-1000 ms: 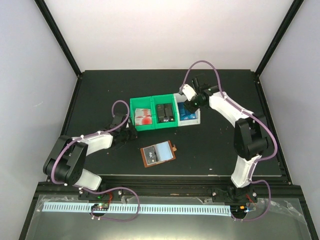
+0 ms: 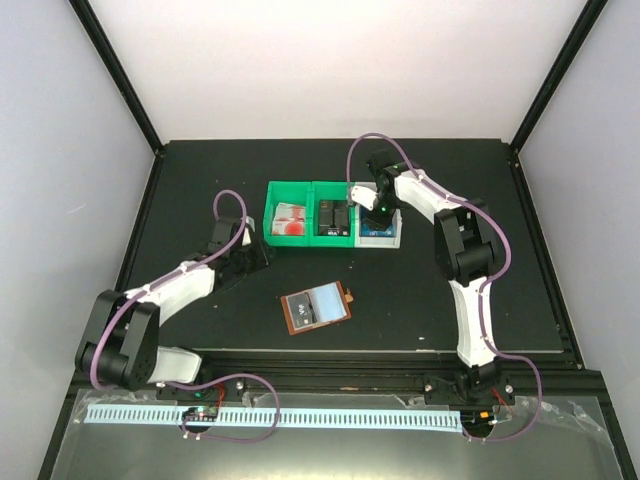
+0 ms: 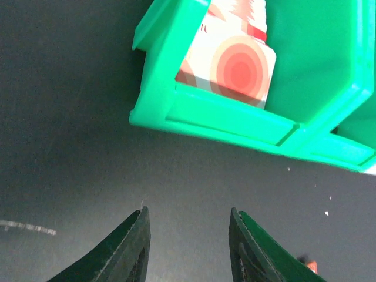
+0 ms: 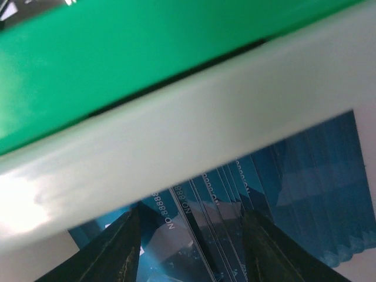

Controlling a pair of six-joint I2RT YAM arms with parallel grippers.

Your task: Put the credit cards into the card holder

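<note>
Blue cards [image 4: 200, 211] stand in a row inside the white bin [image 2: 394, 243]. Right over them is my right gripper, its fingers apart; whether they reach around a card cannot be made out. My left gripper is open and empty, low in front of the green bin's left end. The brown card holder [image 2: 348, 312] lies open near the table's front; a dark card [image 2: 301, 310] is at its left side and a pale panel at its right. Red and white cards [image 3: 238, 64] lie in the left green compartment.
The green bins [image 2: 309, 188] form two compartments joined side by side, with the white bin against their right end. Black cards [image 2: 333, 217] fill the second one. Around the card holder the dark table is clear.
The row of bins, slanted a second ago, now sits straight. My right gripper has moved left over the white bin. The left one touched near the bins' corner and has drawn back left.
</note>
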